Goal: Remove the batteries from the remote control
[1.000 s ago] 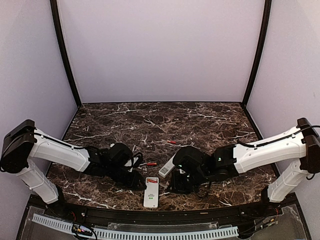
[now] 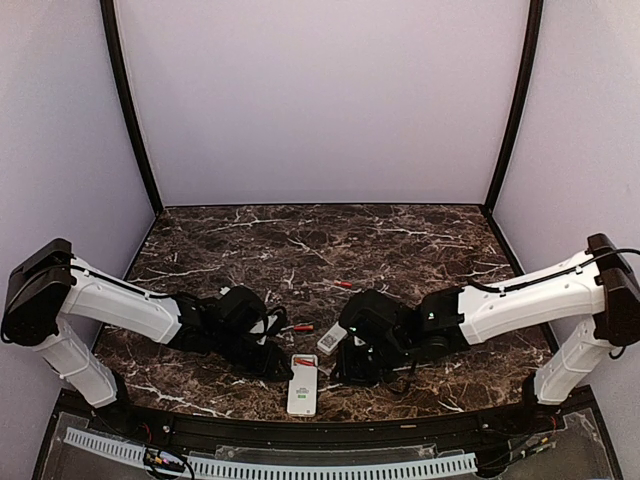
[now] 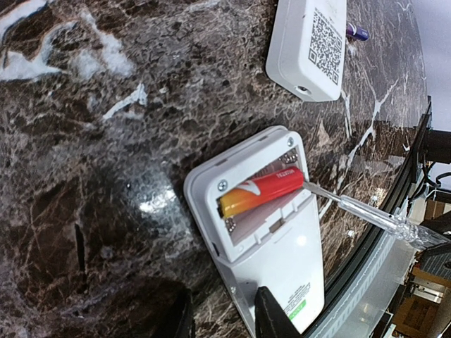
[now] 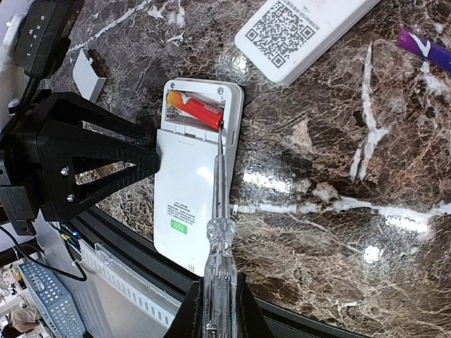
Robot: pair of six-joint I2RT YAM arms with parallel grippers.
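The white remote (image 3: 275, 260) lies face down near the front edge, battery compartment uncovered. One red-orange battery (image 3: 261, 190) sits askew in it, raised at one end. A clear-handled screwdriver (image 4: 220, 239), clamped in my right gripper, has its tip at the battery's red end. My left gripper is at the remote's left side, fingers low by its body; in the top view it (image 2: 282, 365) is just left of the remote.
A second white device (image 4: 296, 35) lies behind the remote. A purple battery (image 4: 423, 49) and a small white cover (image 4: 87, 74) lie on the marble table. The back of the table is largely clear.
In the top view my right gripper has shifted very slightly; the left arm looks nearly still.
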